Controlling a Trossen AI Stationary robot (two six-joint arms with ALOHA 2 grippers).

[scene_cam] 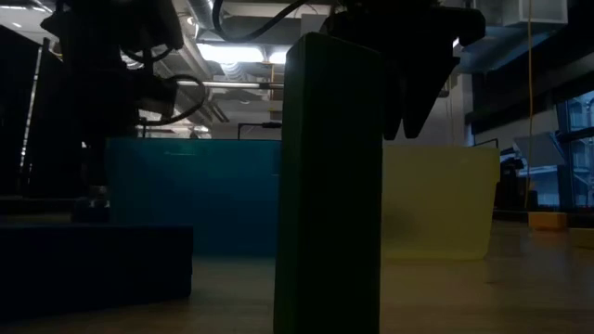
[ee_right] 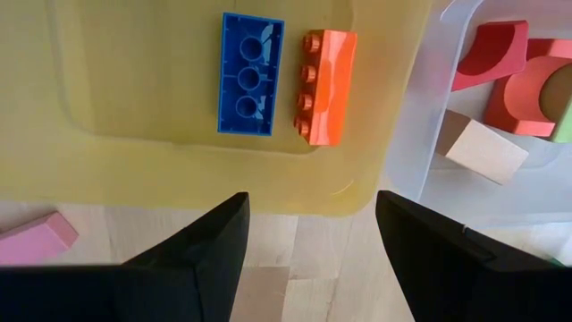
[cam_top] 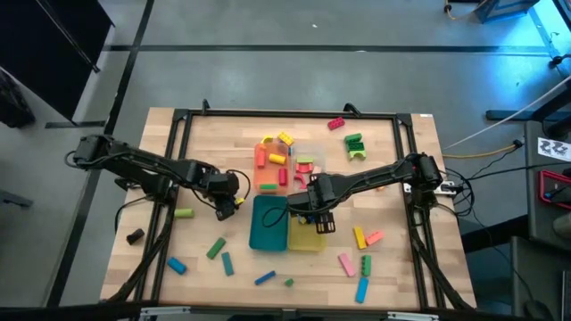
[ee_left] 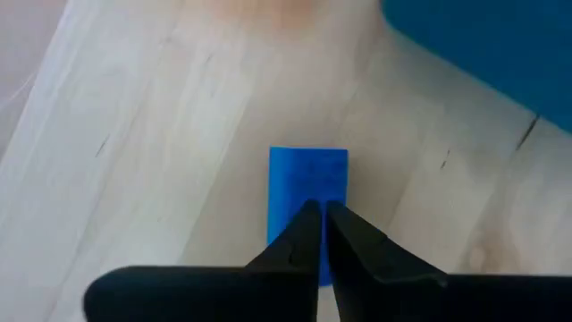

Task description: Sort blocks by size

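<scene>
My left gripper is shut with nothing between its fingers. Beneath its tips a blue block [ee_left: 308, 179] lies on the wood, its lower part hidden by the fingers. The teal bin [ee_left: 487, 45] is just right of that block in the left wrist view. My right gripper stands open and empty near the wall of the yellow bin [ee_right: 188, 183]. That bin holds a blue brick [ee_right: 232, 76] and an orange brick [ee_right: 335, 89]. Beside it is a clear bin [ee_right: 407, 148] with red pieces and a pale wooden block [ee_right: 483, 150].
An orange bin [cam_top: 270, 185] with red and yellow blocks sits behind the teal one. Several loose blocks lie about the table, among them a dark green block [cam_top: 216, 248], a blue block [cam_top: 265, 277] and a pink block [cam_top: 346, 265]. The front centre has a blue block and a small green block on the wood.
</scene>
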